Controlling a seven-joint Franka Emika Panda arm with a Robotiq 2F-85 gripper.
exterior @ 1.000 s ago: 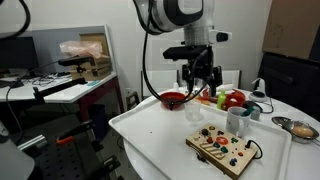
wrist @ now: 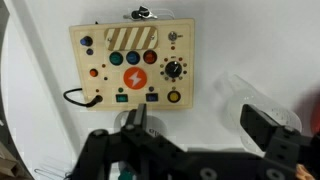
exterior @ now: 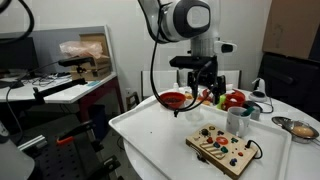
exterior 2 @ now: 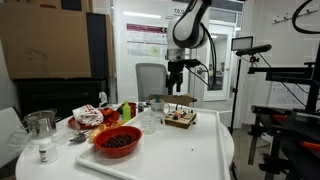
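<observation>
My gripper stands open in the wrist view, with nothing held between its dark fingers. It hangs above the white tabletop. In exterior view 1 the gripper (exterior: 207,93) is over the area behind the wooden board (exterior: 222,150). The board (wrist: 120,72) lies flat and carries knobs, coloured buttons and a short black cable. A clear cup (wrist: 250,98) is near the right finger and partly covered by it. A pale mug (exterior: 237,122) stands behind the board; in the wrist view, the left finger hides part of a round vessel.
A red bowl (exterior 2: 119,141) with dark contents sits on the white table (exterior: 150,145). Several bottles and colourful items crowd behind it. A metal pan (exterior: 300,129) lies at the right. The table's front left area is clear.
The arm has come slightly lower in exterior view 1. The board and mug have not moved.
</observation>
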